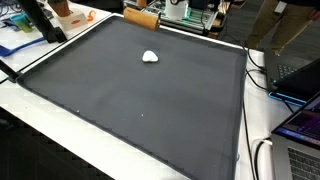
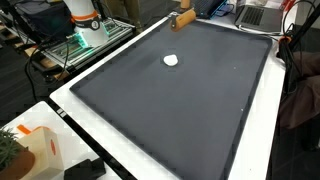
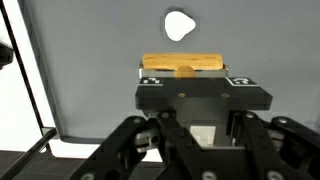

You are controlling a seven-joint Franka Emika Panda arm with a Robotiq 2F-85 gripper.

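Observation:
In the wrist view my gripper is shut on a dark block (image 3: pixel 204 95) with small black-and-white marks. A tan wooden piece (image 3: pixel 182 62) shows just beyond the block and seems to belong to it, though the join is hidden. The same wooden piece (image 1: pixel 141 18) appears at the far edge of the board in exterior view 1. Exterior view 2 has the wooden piece (image 2: pixel 185 18) at the board's far end. A small white, rounded item (image 3: pixel 179 25) lies on the grey board, apart from the wooden piece.
Most of the dark grey board (image 1: pixel 150 110) is bare. A laptop (image 2: pixel 246 17) stands by its far right corner in exterior view 2. A potted cactus (image 2: pixel 12 150) is at the lower left. Cables run along the board's side.

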